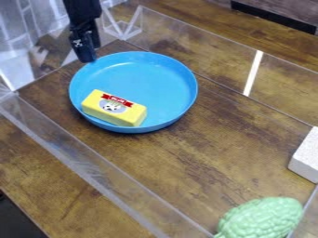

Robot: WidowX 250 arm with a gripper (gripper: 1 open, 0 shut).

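Note:
A yellow box with a red label (113, 108) lies on the lower left part of a round blue plate (162, 84) on the wooden table. At the top left, above and just behind the plate's rim, is my dark gripper (86, 51), small and partly out of frame; whether it is open or shut is unclear.
A green brain-shaped object (258, 218) lies at the bottom right. A white block (306, 153) sits at the right edge. Clear plastic walls border the work area. The table right of the plate is clear.

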